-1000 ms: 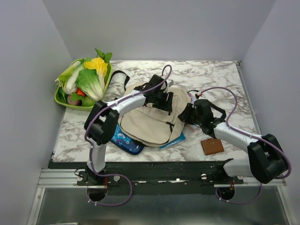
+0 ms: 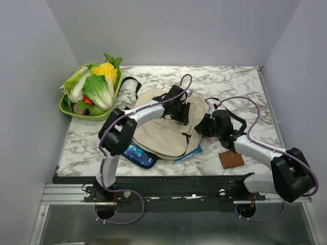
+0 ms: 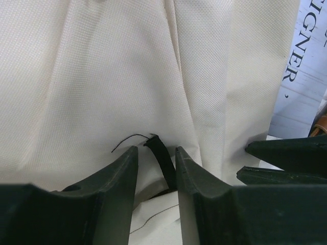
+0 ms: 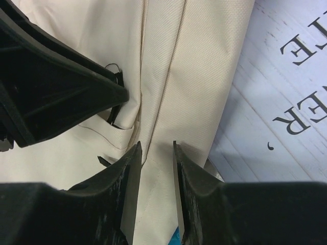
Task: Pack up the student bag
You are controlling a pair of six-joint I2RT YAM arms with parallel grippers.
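A beige cloth bag [image 2: 158,137] with black straps lies open and crumpled in the middle of the table. My left gripper [image 2: 184,118] is over its upper right part, fingers part open above a short black zip pull [image 3: 161,155]. My right gripper [image 2: 202,127] is at the bag's right edge, its fingers [image 4: 127,189] part open over the fabric. A white printed sheet or book [image 4: 278,102] lies partly under that edge. A blue pouch [image 2: 137,155] and a light blue item [image 2: 188,155] lie at the front; a brown square item [image 2: 232,158] lies front right.
A green basket of vegetables [image 2: 67,108] fills the back left. The marble table [image 2: 240,81] is clear at the back right. The two grippers are close together.
My left gripper has moved slightly right along the bag. My right gripper has shifted very little.
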